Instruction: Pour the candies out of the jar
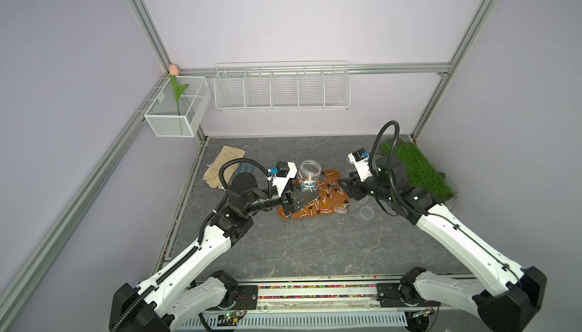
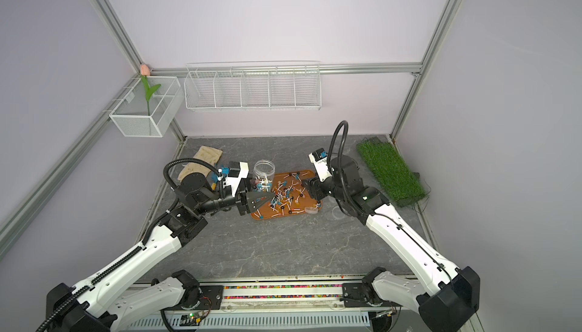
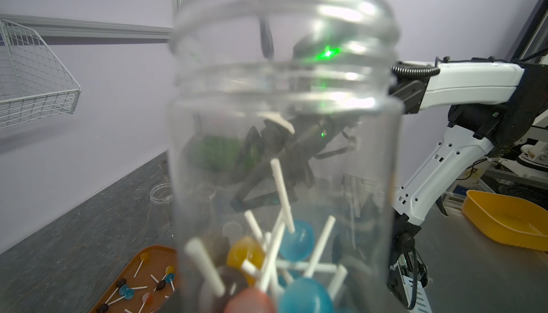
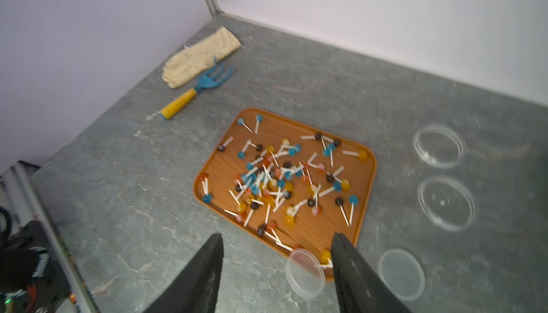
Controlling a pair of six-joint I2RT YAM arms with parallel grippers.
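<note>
My left gripper (image 1: 303, 194) is shut on a clear jar (image 3: 285, 136), which stands upright beside the tray's upper left part in the top views. Lollipops (image 3: 305, 296) with white sticks fill the jar's lower part; its mouth is uncovered. The left fingertips are hidden in the left wrist view. Many more lollipops lie scattered across an orange-brown tray (image 4: 245, 113). To the tray's right hangs my right gripper, its fingers (image 4: 199, 276) apart and nothing between them. The right wrist view is blurred.
A clear lid (image 4: 305, 276) overlaps the tray's near edge, and several round clear lids (image 4: 446, 203) lie to its right. A glove (image 4: 199, 56) and a blue fork (image 4: 211, 78) rest at the back left. Green turf (image 2: 391, 168) occupies the right side. The front table is free.
</note>
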